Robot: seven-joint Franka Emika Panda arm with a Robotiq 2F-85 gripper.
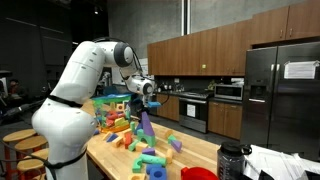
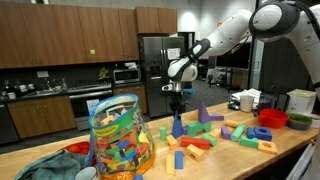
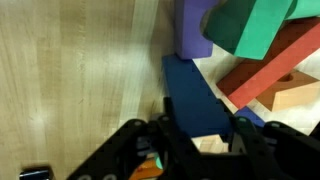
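Observation:
My gripper reaches in from the bottom of the wrist view, shut on a blue block [image 3: 190, 88]. The block stands out beyond the dark fingers, and its far end meets or nearly meets a purple block [image 3: 194, 28]. Just right of it are a green block [image 3: 248, 24] and a long red block [image 3: 270, 62], with an orange piece [image 3: 290, 90] beside the red one. Whether the held block touches the table cannot be told. In exterior view 1 the fingers are too small to make out.
Bare wooden table [image 3: 80, 80] fills the wrist view's left side. Several coloured blocks lie spread over the table in both exterior views. A clear bag of blocks [image 2: 120, 140] stands at the left in exterior view 2; a black canister [image 1: 231, 160] stands at the right in exterior view 1.

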